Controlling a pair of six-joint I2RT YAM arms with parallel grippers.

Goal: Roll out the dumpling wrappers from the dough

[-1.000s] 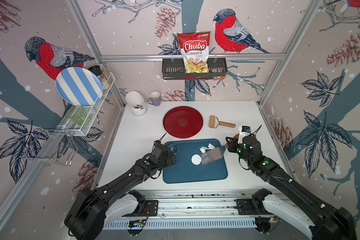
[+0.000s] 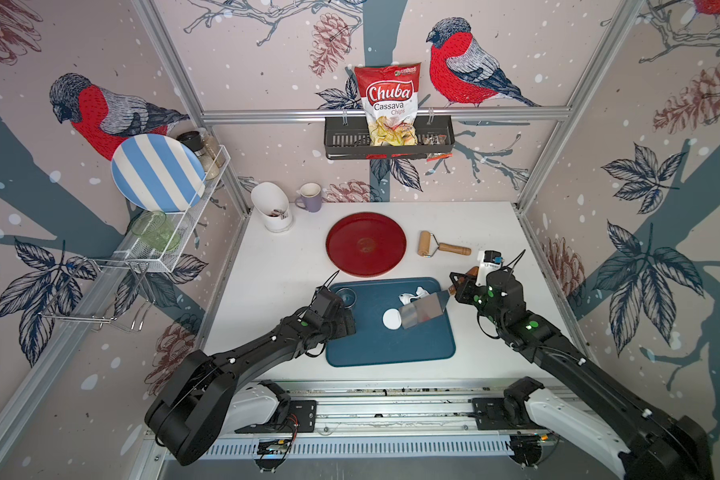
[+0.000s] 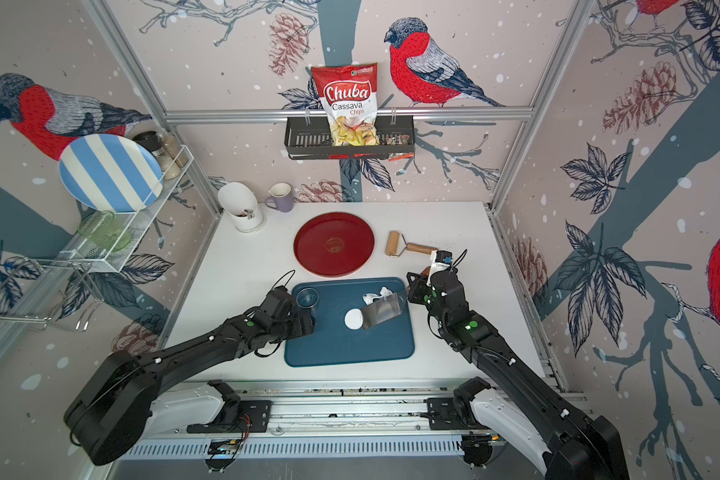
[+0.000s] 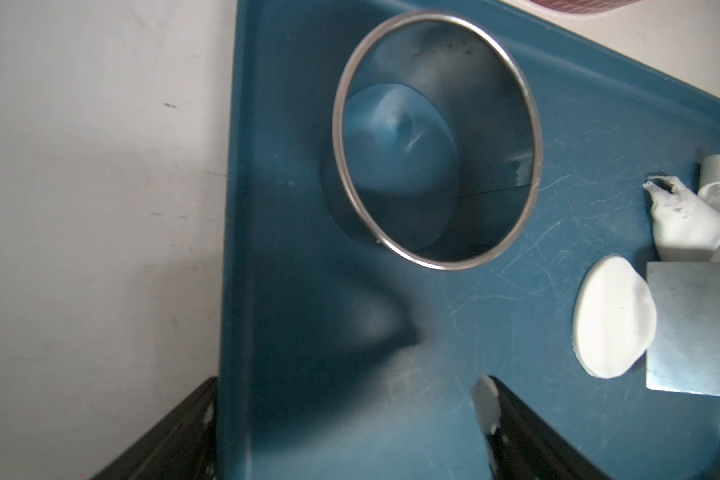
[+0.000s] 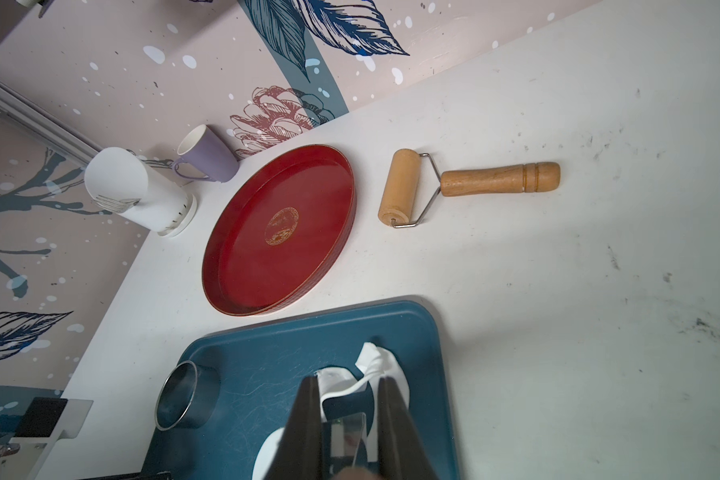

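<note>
A flat white dough round (image 4: 613,317) lies on the blue tray (image 2: 392,353). Against its right edge sits the metal blade of a spatula (image 4: 696,328); whether the blade reaches under it I cannot tell. My right gripper (image 2: 459,283) is shut on the spatula's brown handle, at the tray's right side. Behind the blade lie crumpled dough scraps (image 5: 380,366). A round metal cutter (image 4: 528,152) stands at the tray's back left, its open ring upward. My left gripper is open over the tray's left edge, in front of the cutter, nothing between its fingers.
A wooden roller (image 5: 500,179) rests on the table behind the right arm. Behind the blue tray is an empty red round tray (image 2: 366,244). A white utensil holder (image 2: 273,208) and a purple mug (image 2: 309,197) stand at the back left. The tray's front half is clear.
My left gripper has moved slightly to the right over the tray, near the cutter. The spatula blade and the dough round have shifted very slightly left.
</note>
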